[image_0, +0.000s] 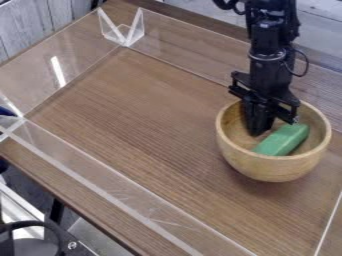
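A wooden bowl (249, 156) stands on the right part of the wooden table. A green oblong object (281, 140) lies inside it, on the right side. My black gripper (254, 118) reaches down from the top right into the back-left of the bowl, beside the green object. The fingertips are partly hidden in the bowl's shadow, and I see nothing clearly between them.
The wooden table (120, 110) is clear across its middle. A small clear V-shaped piece (123, 30) is at the back left. A black cable and ring lie at the bottom left corner.
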